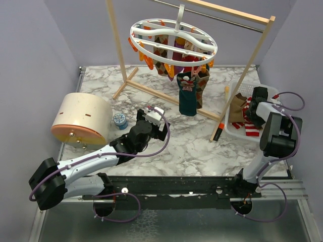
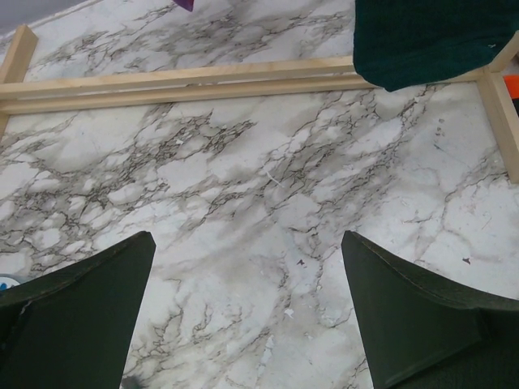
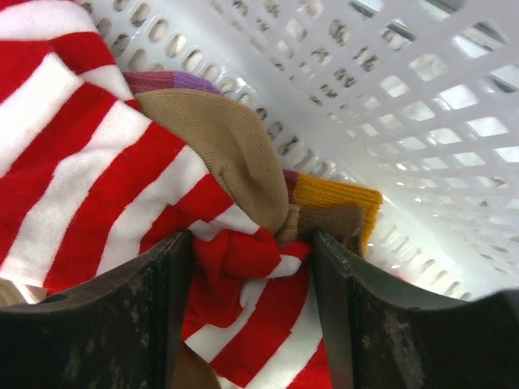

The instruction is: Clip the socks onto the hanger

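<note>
A white round hanger [image 1: 171, 54] with clips hangs from the wooden frame, several socks on it, including a green sock [image 1: 187, 98] at front, also in the left wrist view [image 2: 430, 36]. My left gripper is open over bare marble. My right gripper is down in the white basket [image 1: 232, 131] at right, fingers part open either side of a red-and-white striped sock [image 3: 81, 170], some of it bunched between them. Brown socks [image 3: 227, 138] lie beneath and beside it.
A cream cylinder [image 1: 81, 113] and a blue-lidded container [image 1: 120, 120] stand at left. The frame's wooden feet cross the table; an orange-handled object [image 1: 219, 128] lies by the basket. The middle front is clear.
</note>
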